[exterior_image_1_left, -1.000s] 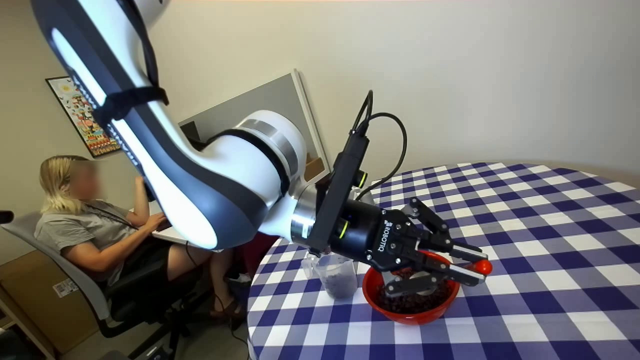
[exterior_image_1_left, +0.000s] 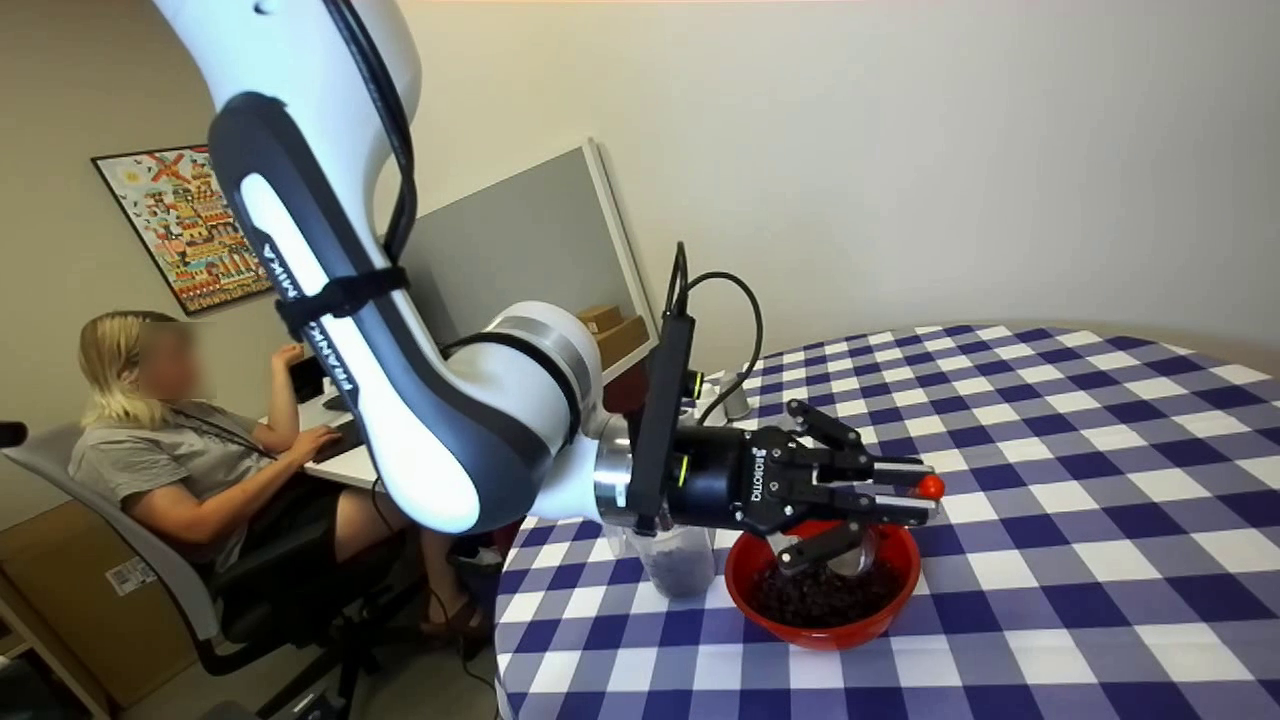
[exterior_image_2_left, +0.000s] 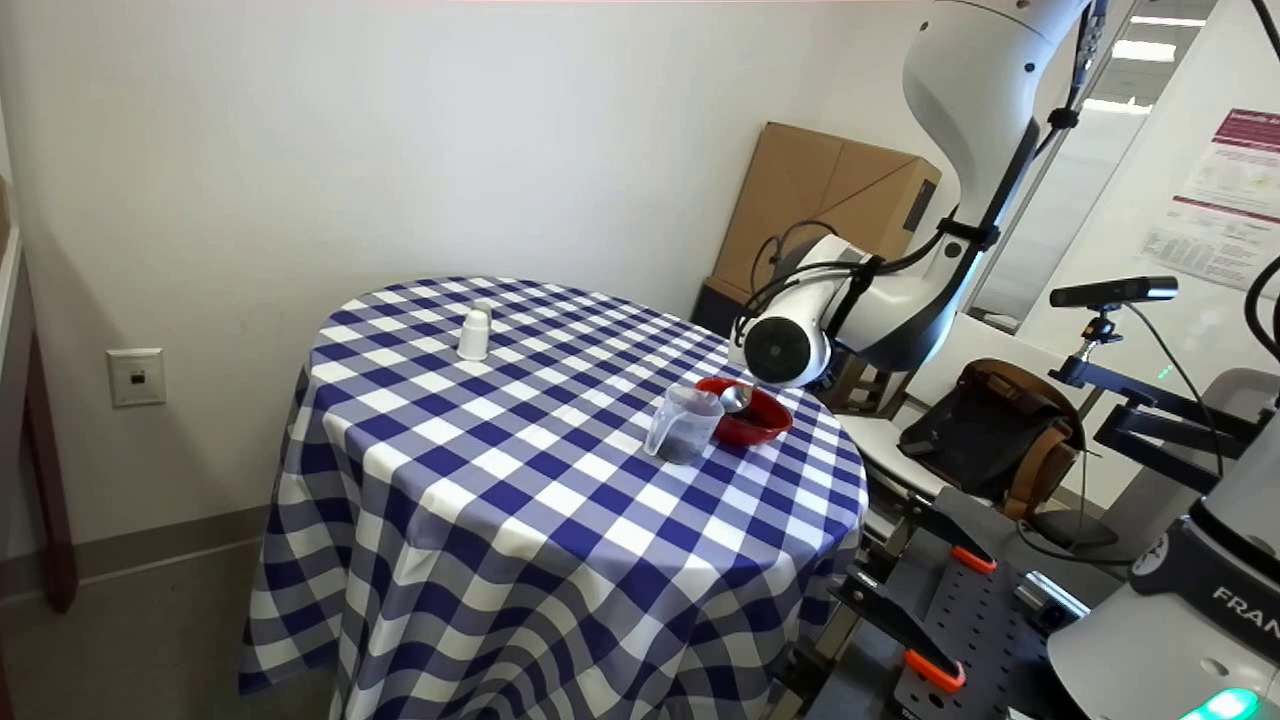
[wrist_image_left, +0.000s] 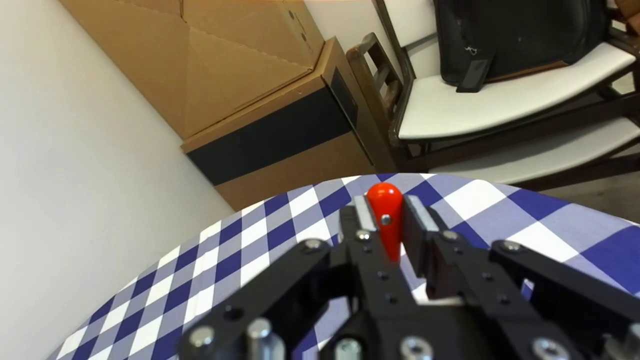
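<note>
My gripper (exterior_image_1_left: 905, 488) is shut on a red rounded handle (wrist_image_left: 385, 207), whose end pokes out past the fingertips. It points nearly level to the right above a red bowl (exterior_image_1_left: 744, 604) of small dark pieces. Below the fingers a shiny metal scoop (exterior_image_1_left: 854, 559) shows over the bowl. It also appears in exterior view 2, at the bowl's far side; its join to the handle is hidden. Right beside the bowl stands a clear measuring jug (exterior_image_2_left: 687, 428) with something dark inside.
A white and a grey shaker (exterior_image_2_left: 474, 334) stand on the far side of the checkered tablecloth (exterior_image_2_left: 528, 396). Wide cloth to the right of the bowl is clear. A person (exterior_image_1_left: 180, 444) sits at a desk behind the arm, off the table.
The gripper has levelled out from a downward tilt, and its fingertips have moved left and slightly up with the red handle. Bowl and jug stay in place.
</note>
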